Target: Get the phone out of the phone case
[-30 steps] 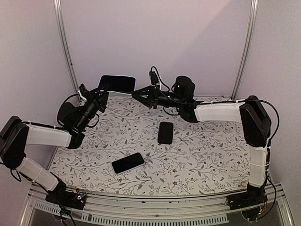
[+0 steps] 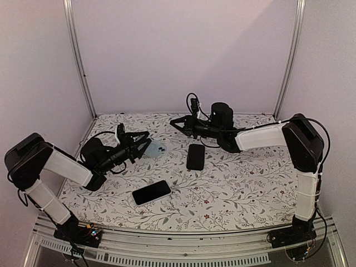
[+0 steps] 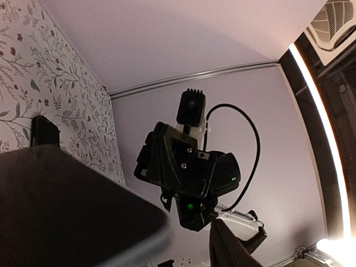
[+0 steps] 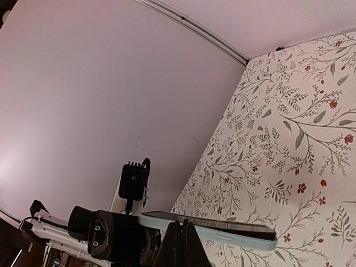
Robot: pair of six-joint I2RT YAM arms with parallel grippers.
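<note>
A pale bluish piece with dark spots [image 2: 157, 148] shows right beside my left gripper [image 2: 149, 138], whose fingers stand apart in the top view. I cannot tell whether it touches them. In the left wrist view a large blurred dark slab [image 3: 72, 206] with a pale edge fills the lower left, a gap away from one finger [image 3: 225, 247]. My right gripper [image 2: 173, 122] is farther back; its fingertips [image 4: 177, 233] are together. Behind them in the right wrist view stretches a thin phone-like piece with a pale blue rim [image 4: 239, 239]. What is between these fingers cannot be made out.
On the flowered table lie two dark phone-like slabs, a pale-rimmed one [image 2: 151, 192] near the front and a black one [image 2: 195, 157] right of centre. The table's right side is clear. Walls stand at the back and sides.
My left gripper has moved down and right in the top view. The dark screen face between the grippers is gone from there; a pale spotted piece shows lower. The right gripper shifted slightly right and down.
</note>
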